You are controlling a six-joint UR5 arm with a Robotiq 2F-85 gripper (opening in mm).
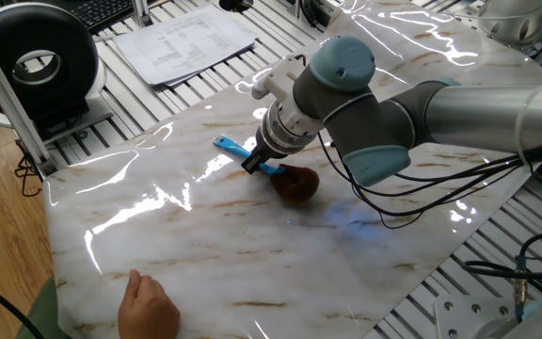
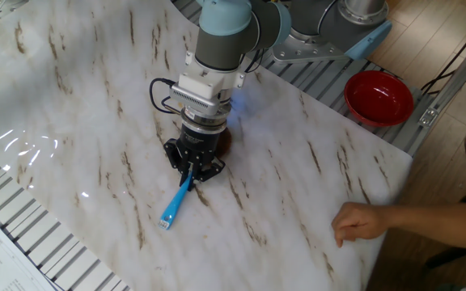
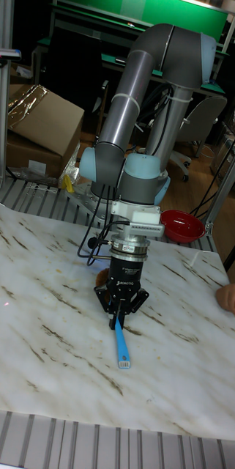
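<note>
A brush with a blue handle (image 1: 233,147) and a round reddish-brown head (image 1: 296,186) is at the middle of the marble-patterned table. My gripper (image 2: 190,173) points down over it, shut on the handle close to the head; its fingertips come together at the handle's sides. The free end of the blue handle (image 3: 122,350) sticks out in front of the gripper in exterior view 3. Most of the head is hidden behind the gripper there and in exterior view 2. The brush is at or very near the table surface; any small gap beneath cannot be made out.
A red bowl (image 2: 379,98) stands near the table's edge, beside the robot base. Someone's hand (image 1: 149,308) rests at another edge. Printed sheets (image 1: 184,45) lie on the slatted surface beyond the marble sheet. Around the brush, the tabletop is clear.
</note>
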